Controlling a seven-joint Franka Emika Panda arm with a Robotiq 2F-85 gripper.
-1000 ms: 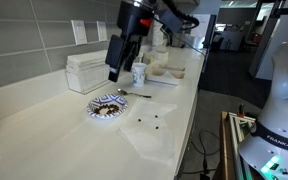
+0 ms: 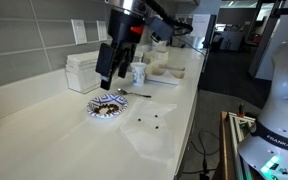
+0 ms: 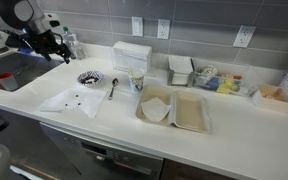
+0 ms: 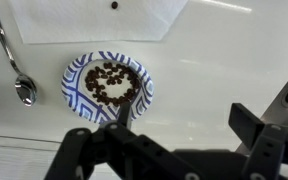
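A white bowl with a blue pattern (image 4: 72, 97) holds several small dark brown pieces (image 4: 112, 83); it stands on the white counter. In the wrist view it lies left of centre, partly behind a finger's edge. My gripper is open, its fingers wide apart with bare counter between them. From the side, the gripper (image 2: 115, 80) hangs above the counter near the bowl (image 2: 107, 113), not touching it. A white paper sheet (image 4: 84, 22) with a few dark pieces lies beside the bowl. The spoon (image 4: 26, 90) rests on the counter.
A white box (image 3: 132, 55) stands by the tiled wall, with a patterned cup (image 3: 136, 79) near it. Two trays (image 3: 191, 112) and several containers fill the right side. The counter left of the bowl is mostly clear; its front edge borders the paper.
My gripper has shifted left in exterior view 1 and sunk slightly. Bowl, paper and spoon look unmoved.
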